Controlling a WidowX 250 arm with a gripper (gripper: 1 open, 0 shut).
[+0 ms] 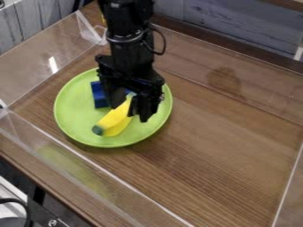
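A green plate [80, 115] lies on the wooden table at left of centre. On it lie a yellow banana [115, 121] and a blue object [99, 94], partly hidden behind the gripper. My black gripper [130, 101] is over the plate from above, open, its fingers around the upper part of the banana; whether they touch it I cannot tell.
The wooden table [219, 151] is clear to the right and front. Clear plastic walls edge it at the left and bottom left. A small yellow item at the top, behind the arm, is mostly hidden.
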